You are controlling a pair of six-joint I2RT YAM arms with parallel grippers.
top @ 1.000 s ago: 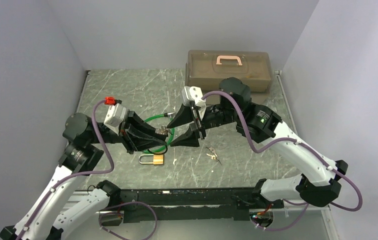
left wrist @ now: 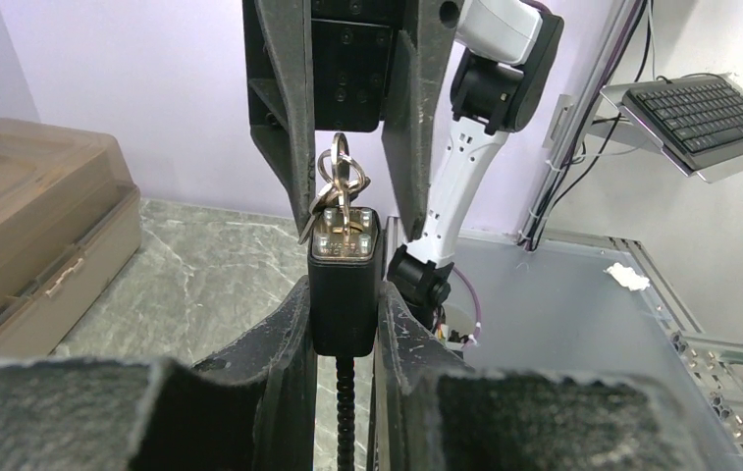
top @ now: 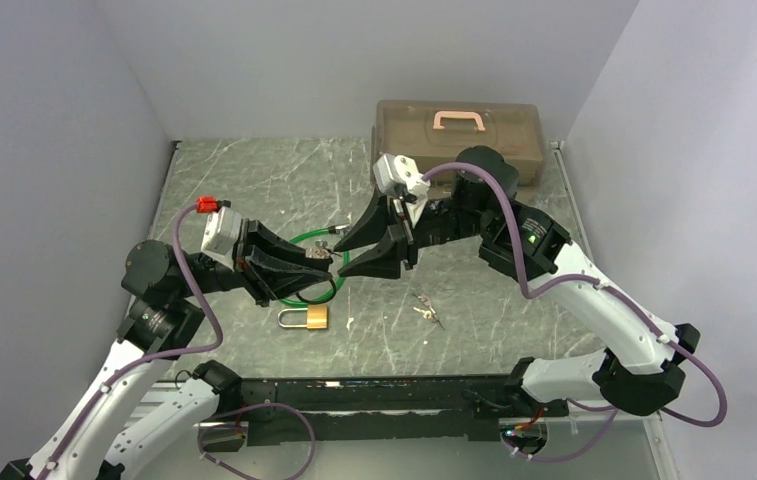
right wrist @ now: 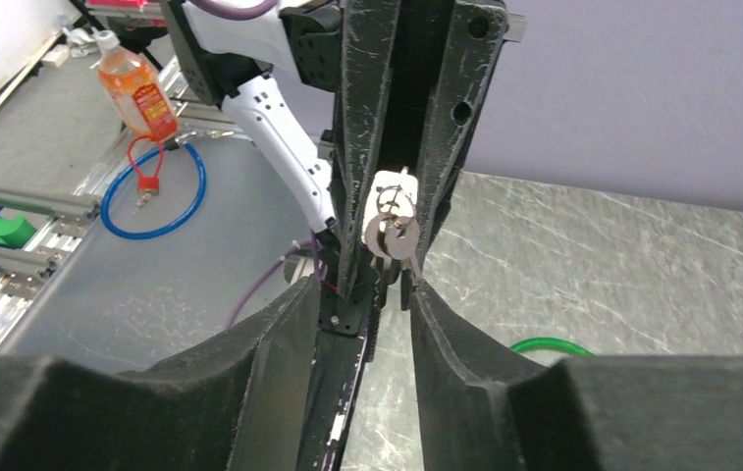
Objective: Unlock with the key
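Observation:
My left gripper [top: 322, 262] is shut on a small black lock [left wrist: 343, 294] with a silver top; a ring of keys [left wrist: 342, 172] sits at that top. In the right wrist view the keys [right wrist: 395, 237] hang just beyond my right gripper, whose fingers stand apart around the air in front of them, holding nothing visible. From above, the right gripper [top: 342, 255] faces the left one closely. A gold padlock [top: 316, 316] lies on the marble surface below, and another small bunch of keys [top: 429, 310] lies to its right.
A brown plastic case [top: 504, 140] stands at the back right. A green cable loop [top: 303, 237] lies under the grippers. Grey walls bound the sides and back; the marble at back left and front right is clear.
The right arm has shifted up and rightward from a second ago. The left gripper has moved a little, still with the lock in it.

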